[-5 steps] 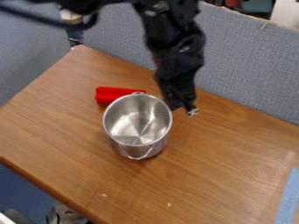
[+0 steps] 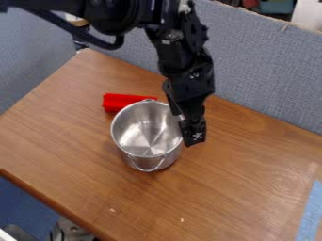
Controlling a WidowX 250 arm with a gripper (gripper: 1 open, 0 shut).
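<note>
A shiny steel pot (image 2: pixel 143 141) stands upright on the wooden table, with a red cylinder (image 2: pixel 122 100) lying behind it to the upper left. The black gripper (image 2: pixel 190 128) reaches down from the top, open, its fingertips at the right side of the pot's rim; whether they touch it cannot be told. Nothing is seen held.
The wooden table (image 2: pixel 251 179) is clear to the right and front. Grey padded walls (image 2: pixel 265 75) border it behind and to the left. A light blue strip lies at the right edge.
The arm has shifted slightly left, and the gripper has come lower toward the pot's right rim. The pot and red cylinder have not visibly moved.
</note>
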